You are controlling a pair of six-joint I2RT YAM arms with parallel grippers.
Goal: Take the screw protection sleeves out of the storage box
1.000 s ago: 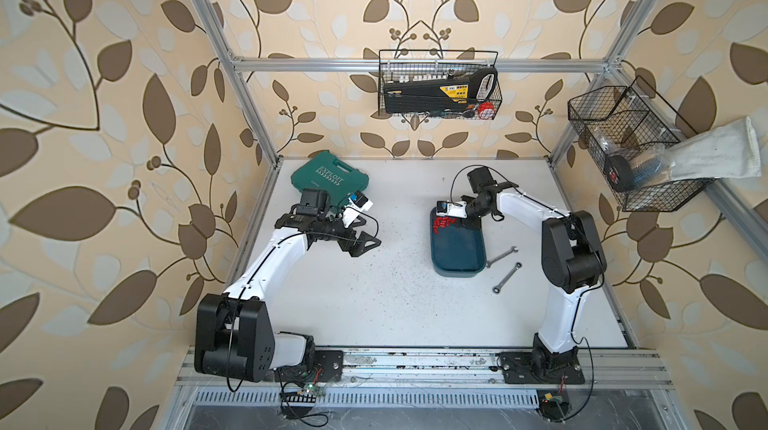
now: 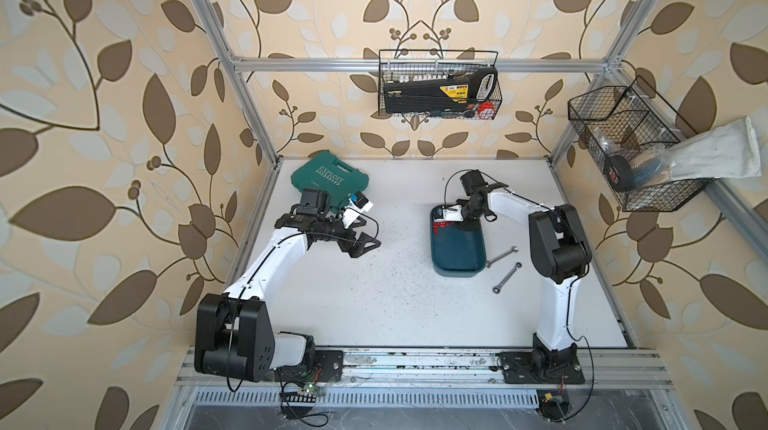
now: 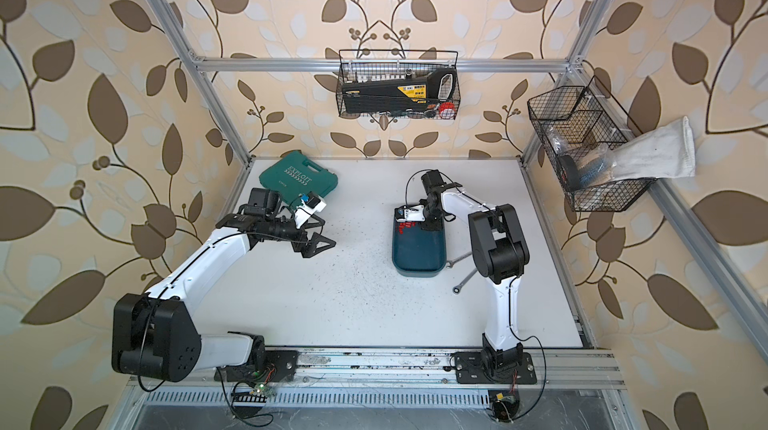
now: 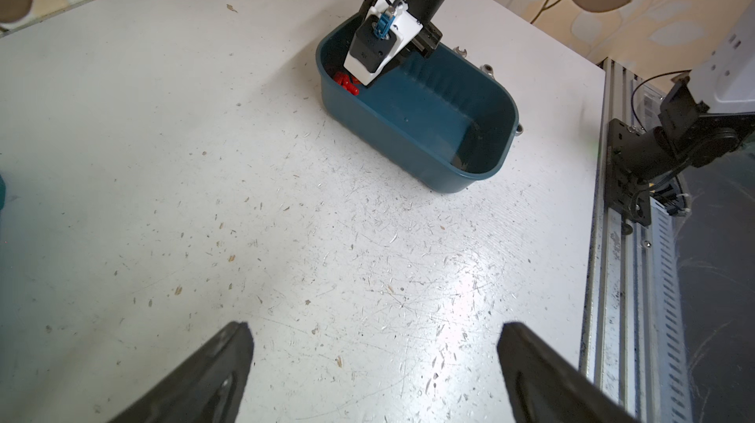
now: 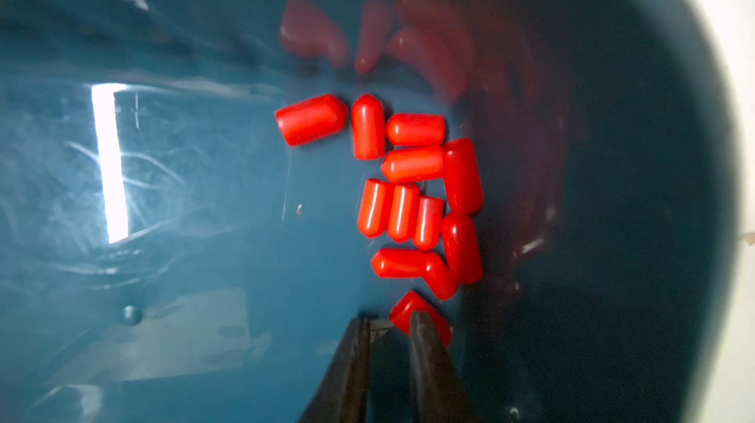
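Observation:
A dark teal storage box [image 2: 457, 258] holds several red screw protection sleeves [image 5: 417, 130], clustered at its far end. My right gripper is down inside the box, its fingers part open beside the lowest sleeve, which is partly behind one finger; whether that sleeve is between them is not clear. My left gripper stands open above the table at the left, away from the box, with nothing between its fingers.
A green case [image 2: 328, 174] lies at the back left, near my left arm. Two wrenches [image 2: 507, 276] lie right of the box. Wire baskets hang on the back and right frames. The middle of the table is clear.
Over the last second my right arm has shifted slightly left, its gripper staying within the far end of the box. The left arm has not moved.

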